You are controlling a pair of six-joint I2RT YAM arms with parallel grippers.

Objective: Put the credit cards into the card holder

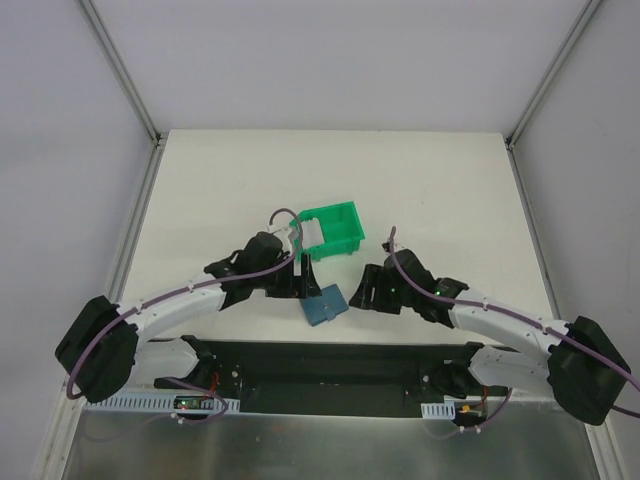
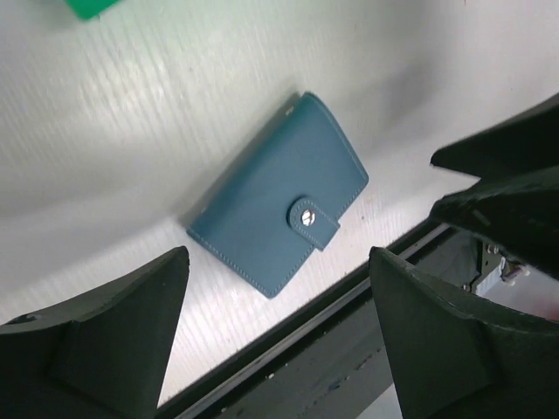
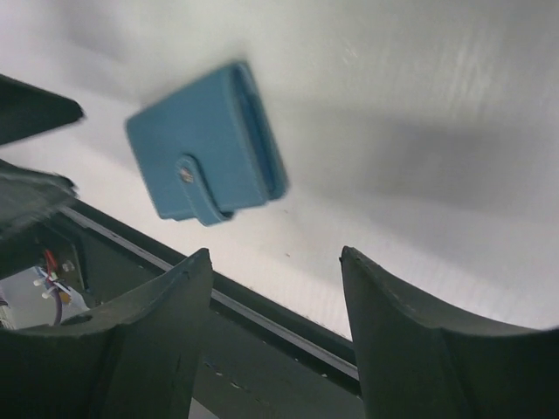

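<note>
The blue card holder (image 1: 324,305) lies closed on the table near its front edge, its snap strap fastened across one side. It sits turned at an angle, and in the left wrist view the whole holder (image 2: 279,192) shows. My left gripper (image 1: 306,276) is open and empty, above and just behind the holder's left part. Off to the holder's right, my right gripper (image 1: 370,290) stands open too, nothing between its fingers. Neither touches the holder. No credit cards can be made out; any inside the holder are hidden.
Behind the holder is a green two-part tray (image 1: 345,228) with a whitish item (image 1: 312,232) in its left compartment. My left arm partly overlaps the tray's left side in the top view. The table's back and right are clear.
</note>
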